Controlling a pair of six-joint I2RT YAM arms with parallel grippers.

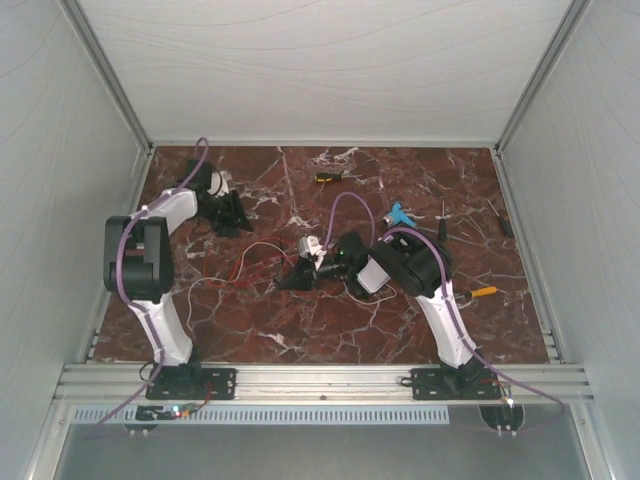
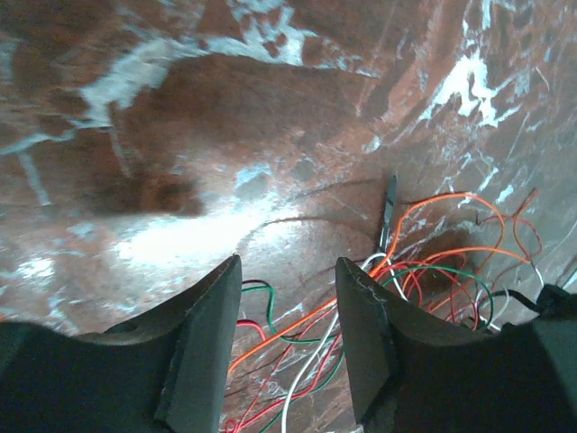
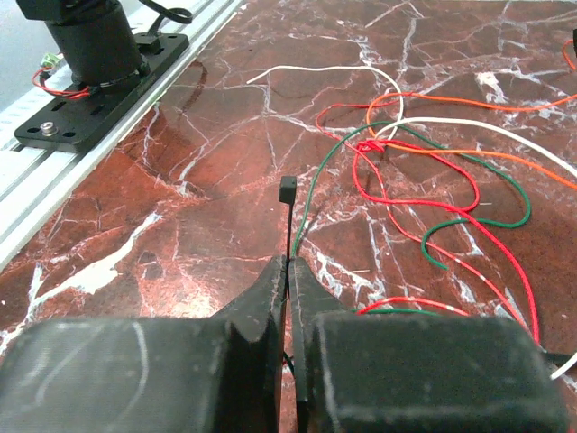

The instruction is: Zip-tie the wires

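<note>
A loose bundle of red, orange, green and white wires lies on the marble-patterned table. My right gripper is shut on a thin black zip tie, whose square head points up above the fingertips. In the top view this gripper is just right of and below the red wires. Up and left of those wires is my left gripper. Its fingers stand apart in the left wrist view, where the wires lie on the table below and to the right; nothing is seen gripped.
A blue tool, a yellow-black screwdriver and an orange-handled screwdriver lie at the back and right. A dark screwdriver is near the right edge. The front middle of the table is clear.
</note>
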